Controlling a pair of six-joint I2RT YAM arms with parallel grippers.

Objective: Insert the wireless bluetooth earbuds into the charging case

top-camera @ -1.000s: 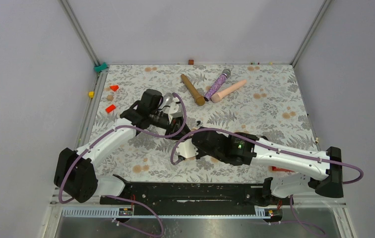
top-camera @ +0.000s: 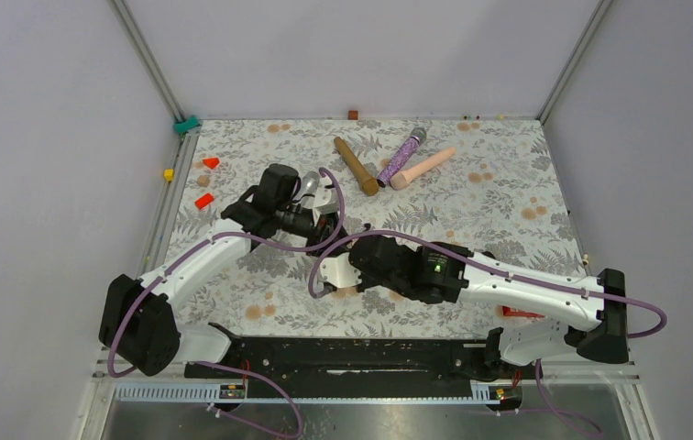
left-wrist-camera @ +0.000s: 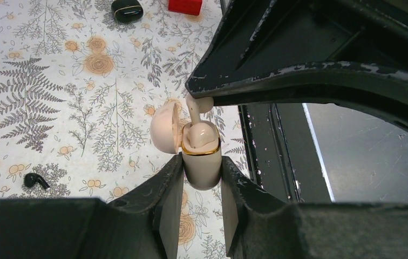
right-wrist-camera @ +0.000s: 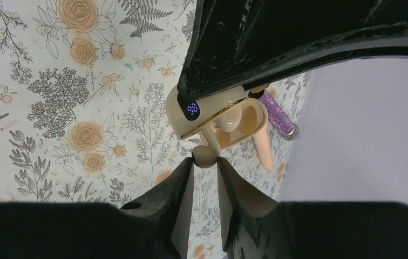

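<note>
The cream charging case (left-wrist-camera: 201, 167) with gold rim is open, held in my left gripper, its fingers shut on it. In the right wrist view the same case (right-wrist-camera: 212, 105) shows a small blue display, one earbud bulb inside its opening. My right gripper is shut on a white earbud (right-wrist-camera: 204, 154), whose stem reaches to the case's rim at the other slot. How deep the stem sits cannot be told.
Loose on the table are a dark oval object (left-wrist-camera: 127, 11), a small black earbud-like piece (left-wrist-camera: 35, 181) and a red block (left-wrist-camera: 184, 5). Several cylinders (top-camera: 355, 165) lie at the back.
My right arm and gripper have shifted slightly left in the top view. The left arm looks unchanged.
</note>
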